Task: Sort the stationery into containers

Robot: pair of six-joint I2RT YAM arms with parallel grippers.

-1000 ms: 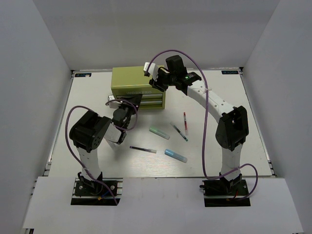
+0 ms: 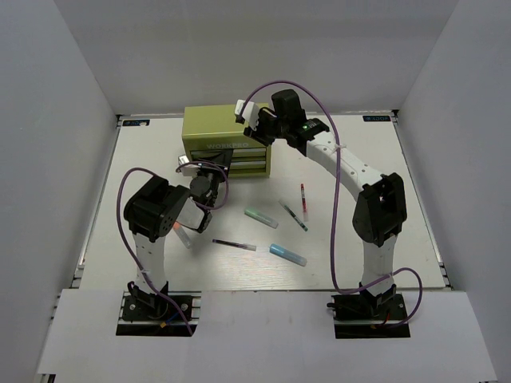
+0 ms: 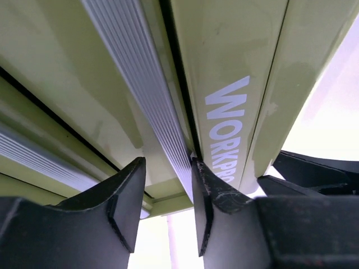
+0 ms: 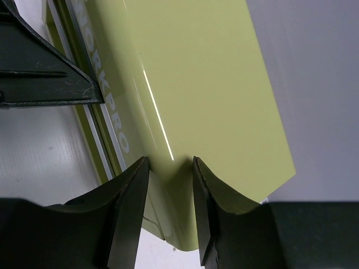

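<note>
The green WORKPRO drawer box (image 2: pixel 227 124) stands at the back of the table. At its front left is my left gripper (image 2: pixel 219 163); in the left wrist view the left gripper is part open, facing a ribbed silver drawer strip (image 3: pixel 148 89) that passes behind the gap. My right gripper is part open at the box's upper right edge, with part of the green casing (image 4: pixel 179 224) visible between its fingers; contact is unclear. On the table lie a green marker (image 2: pixel 261 218), a blue marker (image 2: pixel 287 254), a dark pen (image 2: pixel 234 244), a green-and-black pen (image 2: pixel 293 215) and a red pen (image 2: pixel 303 201).
An orange-and-white item (image 2: pixel 182 234) lies beside the left forearm, partly near its cable. Stationery is spread over the middle of the white table (image 2: pixel 359 231); the right and front parts are mostly bare. Cables loop from both arms.
The box has shifted slightly toward the back. My left arm has moved a little to the right, uncovering more of the orange-and-white item. My right arm is almost unmoved.
</note>
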